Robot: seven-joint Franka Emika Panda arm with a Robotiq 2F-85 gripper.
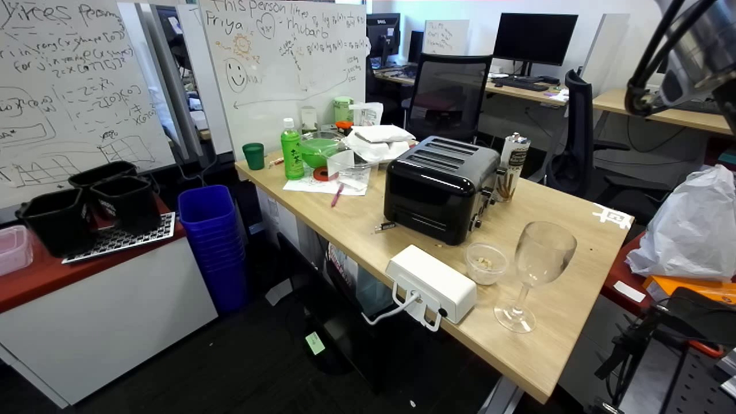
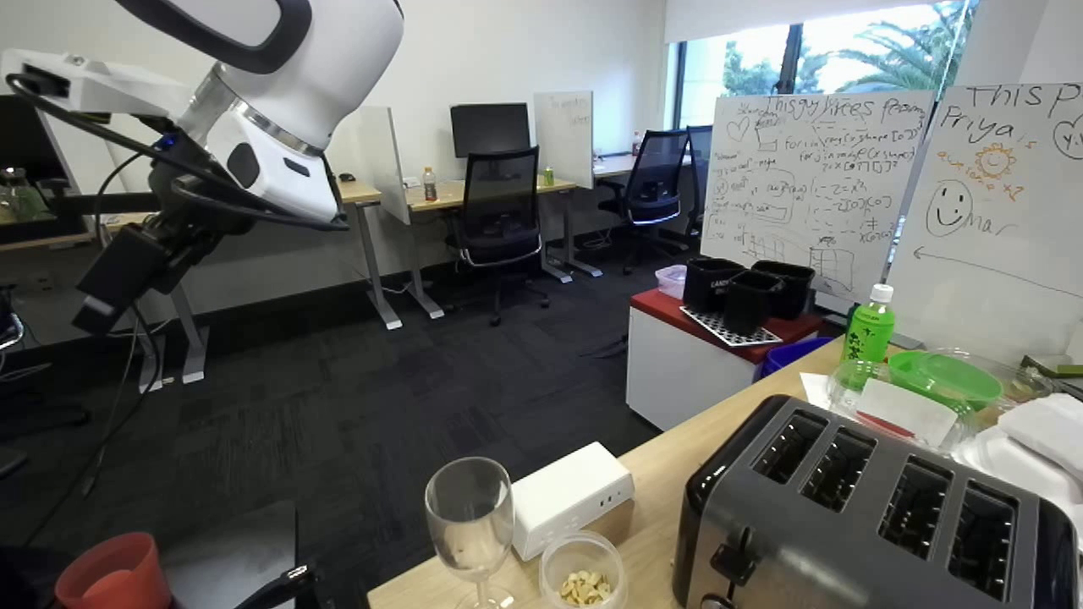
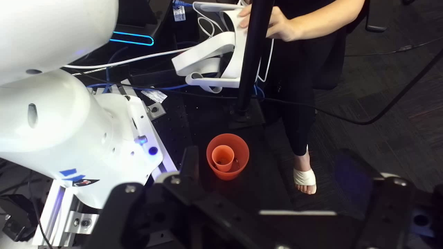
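In the wrist view my gripper stands open, its dark fingers [image 3: 191, 164] wide apart. Beyond them, lower down, a small orange cup [image 3: 223, 155] sits inside a larger orange cup [image 3: 242, 146] on a dark surface. Neither cup touches the fingers. The larger cup [image 2: 113, 574] appears at the lower left of exterior view 2, well below the raised gripper. On the wooden table stand a clear wine glass [image 1: 545, 252], a clear bowl [image 1: 486, 263] with small pale pieces, and a black toaster [image 1: 434, 200].
A white power strip [image 1: 433, 282] lies along the table's near edge. Behind the toaster are a green bottle [image 1: 291, 153] and a green bowl [image 1: 317, 151]. A person's arm [image 3: 324, 20] holds a white device near a dark pole [image 3: 254, 54] beside my base.
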